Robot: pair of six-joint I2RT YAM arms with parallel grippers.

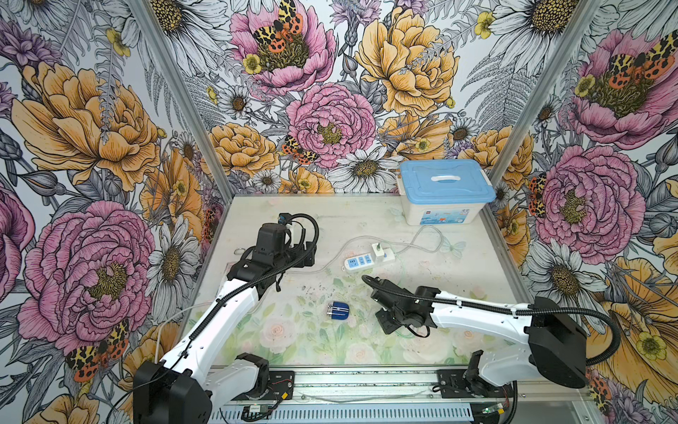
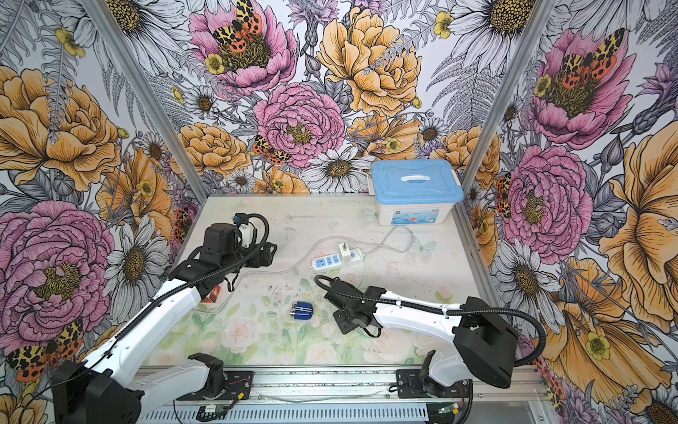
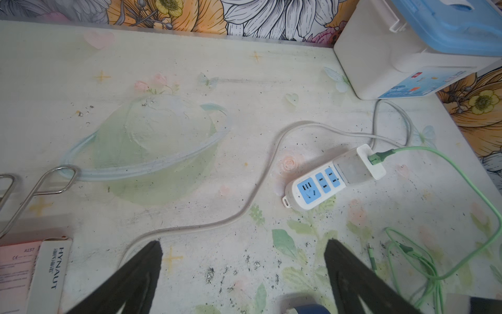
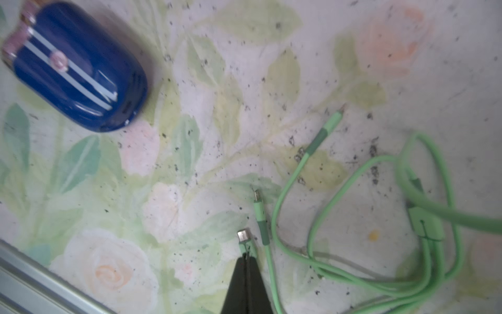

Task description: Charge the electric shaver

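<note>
The blue electric shaver [image 1: 337,311] lies on the table between the arms, seen large at upper left in the right wrist view [image 4: 86,76]. A green cable with several plugs [image 4: 428,222] lies beside it; its line runs to a white adapter [image 3: 366,162] on the power strip [image 3: 313,188]. My left gripper hangs over the left table, open with nothing between its fingers. My right gripper points down over the cable, shut, its tips at a small connector [image 4: 243,235]; whether it touches that is unclear.
A lidded storage box [image 1: 445,198] stands at back right. A pink and white carton [image 3: 23,269] and bent metal wire pieces [image 3: 36,193] lie at left. The back middle of the table is mostly clear apart from a grey cord.
</note>
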